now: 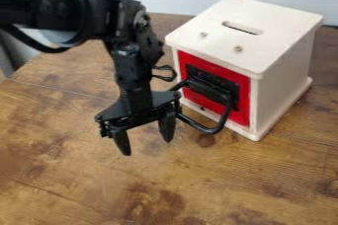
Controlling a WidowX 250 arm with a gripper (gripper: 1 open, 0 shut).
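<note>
A pale wooden box with a slot in its sloped top stands at the right, its front a red panel carrying a black fitting and a black looped handle that hangs out toward the lower left. My black gripper points down at the left of the box, its two fingers apart with only table seen between them, just left of the handle's lower end. Whether it touches the handle cannot be told.
The brown wooden table is clear in front and at the left. A white wall runs along the back.
</note>
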